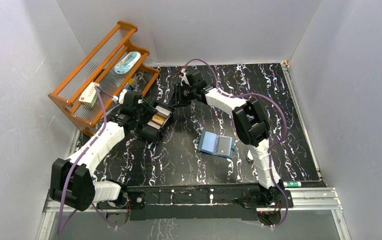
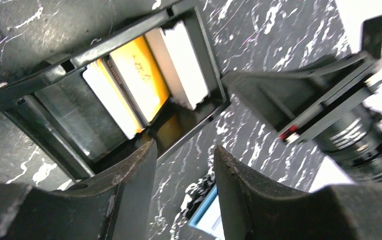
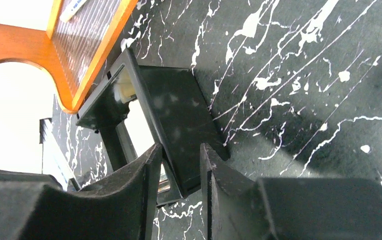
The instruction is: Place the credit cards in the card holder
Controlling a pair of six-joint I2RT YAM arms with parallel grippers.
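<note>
A black card holder [image 2: 49,74] holds several white and yellow cards [image 2: 139,75] standing in its compartments. My left gripper hangs over it, fingers part open and empty, as the left wrist view shows. My right gripper is at the holder's right end in the top view; in its own wrist view the holder's long dark rim reaches to its left finger, and its fingers are part open. Whether it touches the rim I cannot tell.
A wooden rack [image 1: 94,65] with boxes and small items stands at the back left. A blue folder-like object [image 1: 209,141] lies front centre. The back right of the table is clear.
</note>
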